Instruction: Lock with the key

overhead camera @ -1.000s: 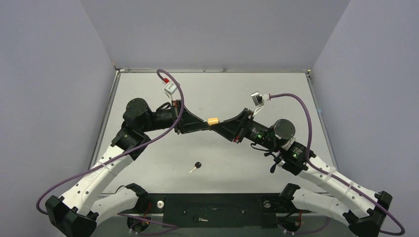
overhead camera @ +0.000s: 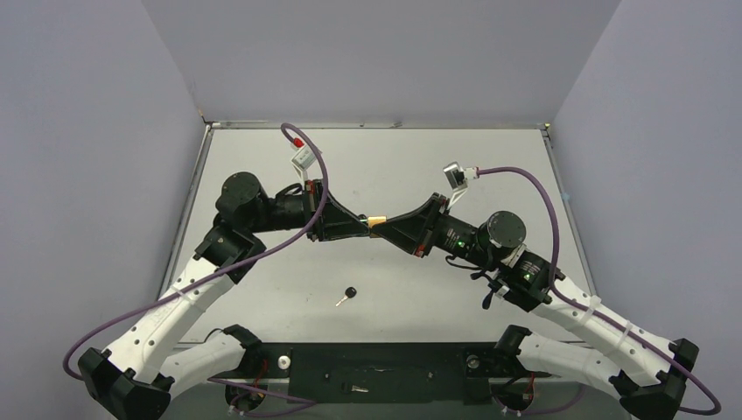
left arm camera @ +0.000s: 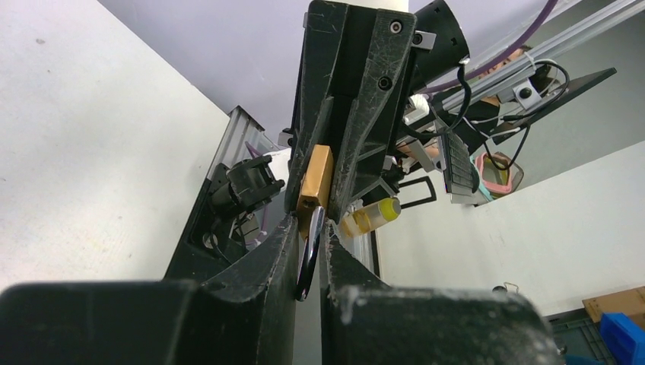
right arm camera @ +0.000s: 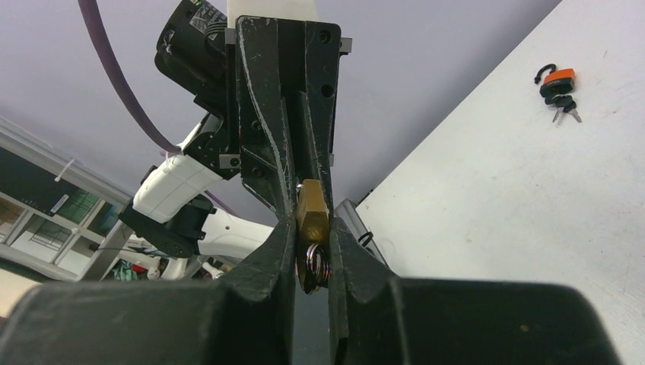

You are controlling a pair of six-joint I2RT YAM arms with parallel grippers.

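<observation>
Tip to tip above the table, my left gripper (overhead camera: 367,229) and my right gripper (overhead camera: 376,230) meet at a small brass padlock (overhead camera: 377,220). Seen from the left wrist, the padlock's brass body (left arm camera: 316,182) overlaps the far gripper's fingers, and a curved silver shackle (left arm camera: 309,255) runs between my left fingertips. In the right wrist view the brass body appears again, with thin metal rings (right arm camera: 316,265), apparently a key ring, between my right fingertips. Both grippers are shut. The key blade and keyhole are hidden.
A loose black-headed key (overhead camera: 347,296) lies on the white table (overhead camera: 262,302) nearer its front edge. An orange and black padlock (right arm camera: 558,80) with keys (right arm camera: 564,106) rests on the tabletop. Purple cables loop along both arms. Much of the table is clear.
Over the last second, the brass body has shifted slightly downward in the top view, and a dark piece now shows at my left fingertips. The right arm has moved very slightly.
</observation>
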